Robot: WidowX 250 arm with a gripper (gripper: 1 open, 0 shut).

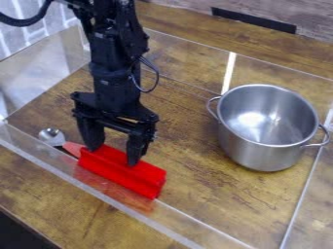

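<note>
My black gripper (111, 136) hangs low at the left of the camera view, open, its body directly over a red block (124, 180) with its tips at or just above the block's top. A metal utensil (53, 135) with a red part lies at the block's left end, partly hidden. Whether the tips touch the block is unclear.
A large steel pot (267, 122) with two handles stands on the right. The wooden table (65, 209) is bare at the lower left and between block and pot. Clear panels or edges run along the left and front.
</note>
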